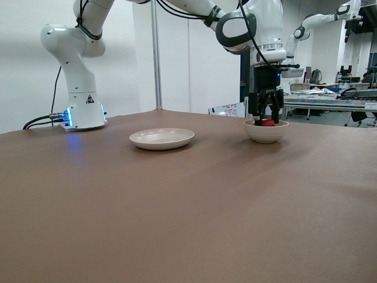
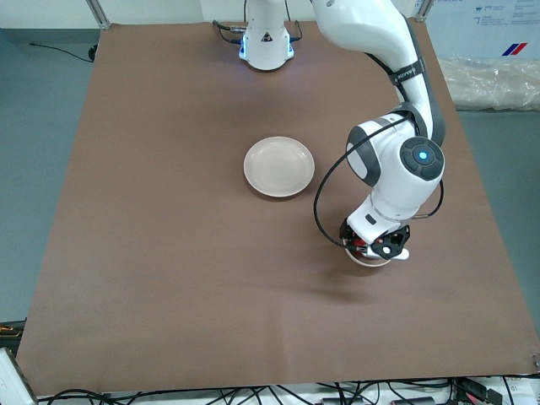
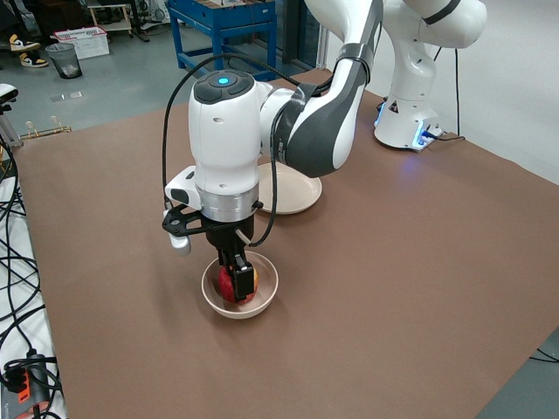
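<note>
My arm reaches down to a white bowl (image 1: 264, 134) on the brown table, where my black gripper (image 1: 267, 118) has its fingers inside the rim, at a red fruit-like object (image 3: 225, 284) with a yellow patch. The gripper and arm hide part of both bowl and object; whether the fingers are closed on it is unclear. In the left view the bowl (image 2: 369, 264) is mostly under the arm. An empty white plate (image 2: 278, 166) lies apart, farther toward the arm's base.
The arm's base (image 2: 266, 49) stands at the table's back edge with cables beside it. Most of the brown tabletop (image 2: 186, 253) is bare. Black cables run along the front edge in the left view.
</note>
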